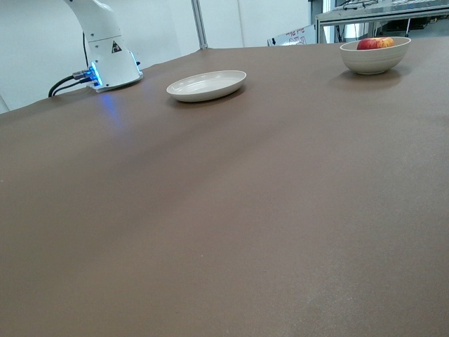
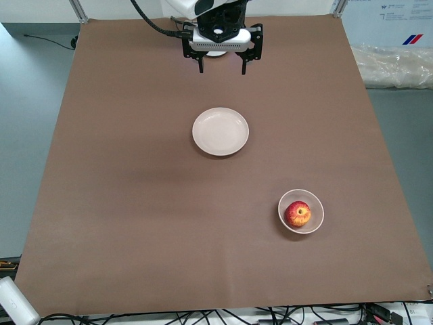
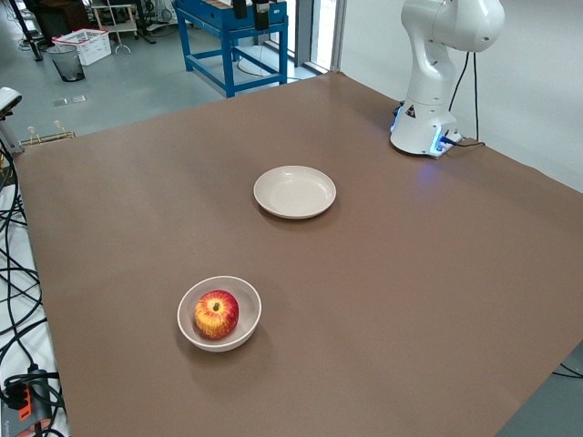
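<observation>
My gripper (image 2: 222,69) is high over the back of the table in the camera left view, fingers spread apart with nothing between them; in the camera right view only its dark finger tips show at the top edge. A white plate (image 2: 220,131) lies mid-table, in front of the gripper and below it. A red-yellow apple (image 2: 298,214) sits inside a pale bowl (image 2: 316,222) nearer the front right in the camera left view. The camera top view shows the plate (image 1: 206,85) and the bowl (image 1: 374,60) with the apple.
The brown table (image 3: 410,319) is otherwise clear. The white robot base (image 3: 419,132) stands at its edge by a white wall. Cables run along the outside of the table edge, and a blue trolley stands beyond the table.
</observation>
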